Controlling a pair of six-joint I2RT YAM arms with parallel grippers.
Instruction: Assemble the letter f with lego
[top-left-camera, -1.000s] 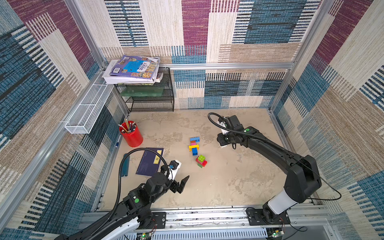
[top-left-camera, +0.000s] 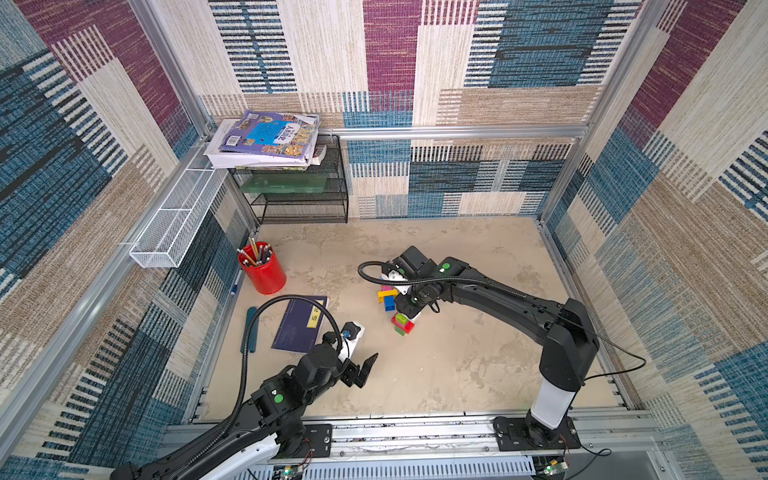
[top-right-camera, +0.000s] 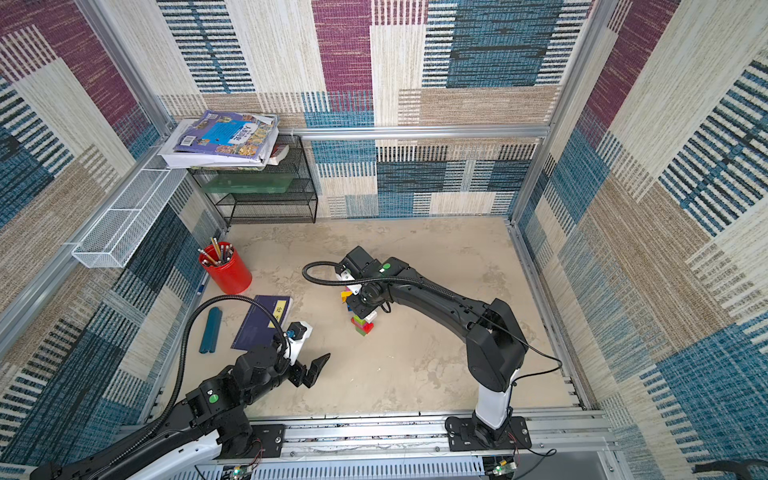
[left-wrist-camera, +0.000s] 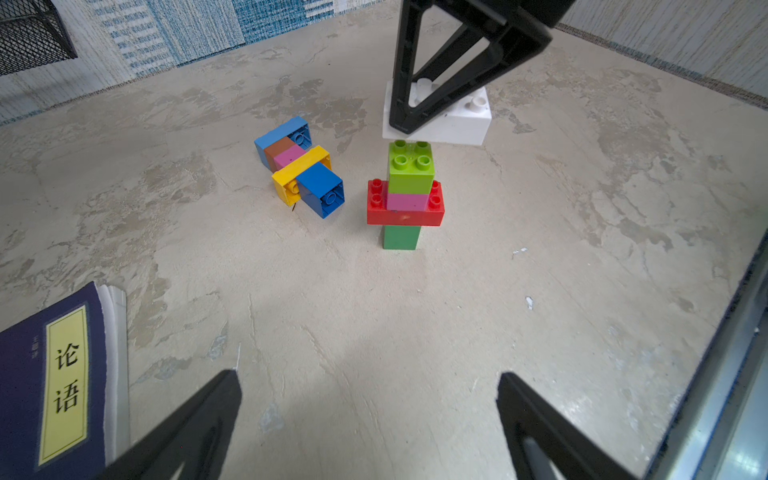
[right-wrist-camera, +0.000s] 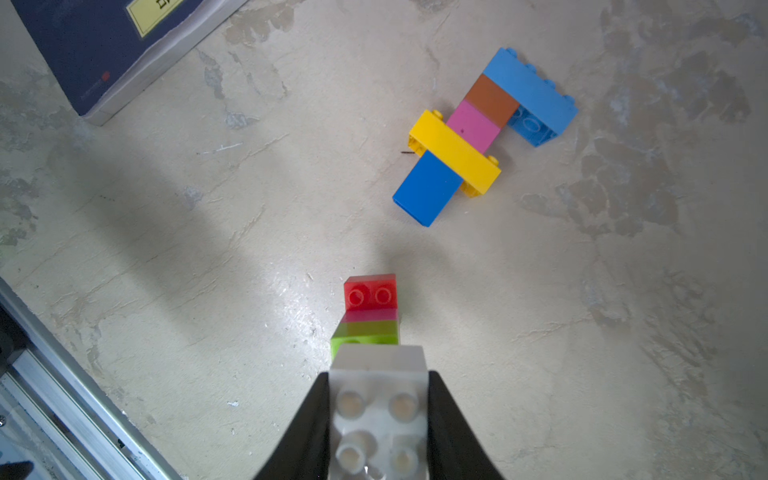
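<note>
My right gripper is shut on a white brick (right-wrist-camera: 378, 396) (left-wrist-camera: 461, 124), held above a short stack whose lime brick (left-wrist-camera: 409, 177) tops a pink brick (left-wrist-camera: 406, 202), a red brick (left-wrist-camera: 381, 212) and a green brick (left-wrist-camera: 401, 237). Behind and to the left lies a separate assembly of a light blue brick (right-wrist-camera: 529, 86), brown brick (right-wrist-camera: 490, 99), pink brick, yellow brick (right-wrist-camera: 454, 148) and dark blue brick (right-wrist-camera: 425, 189). My left gripper (top-left-camera: 357, 369) stands open and empty near the table's front, pointed toward the stack.
A navy book (top-left-camera: 293, 325) and a teal case (top-right-camera: 209, 330) lie at the left, with a red pen cup (top-left-camera: 268, 274) behind them. A wire shelf (top-left-camera: 304, 209) with magazines stands at the back left. The table's right side is clear.
My right arm has swung left and toward the front with the white brick, arriving over the lime-topped stack. The left arm is nearly still.
</note>
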